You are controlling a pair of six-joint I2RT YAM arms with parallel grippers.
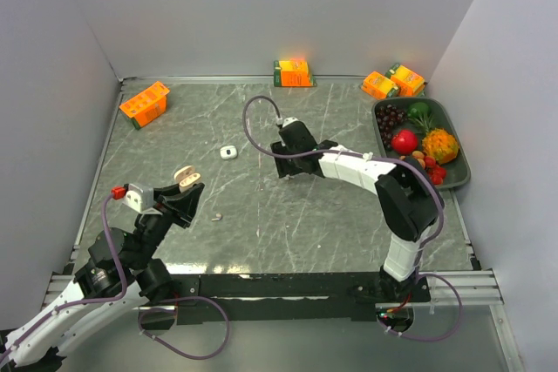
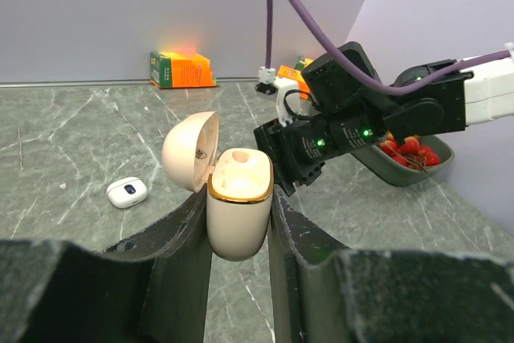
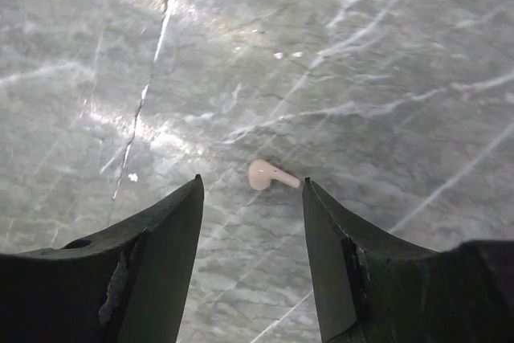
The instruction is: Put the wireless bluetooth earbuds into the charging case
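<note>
My left gripper (image 1: 187, 196) is shut on an open cream charging case (image 2: 238, 213), its lid tilted up, held at the left of the table. My right gripper (image 1: 284, 161) is low over the middle of the table, its fingers apart. Between and just beyond its fingertips in the right wrist view lies one pale earbud (image 3: 263, 174) on the marble. A small pale piece (image 1: 217, 217), probably another earbud, lies near my left gripper in the top view.
A white case-like object (image 1: 228, 152) lies mid-table. A fruit tray (image 1: 456, 165) stands at the right, orange boxes (image 1: 293, 74) along the back and left. The centre front of the marble (image 1: 288, 233) is clear.
</note>
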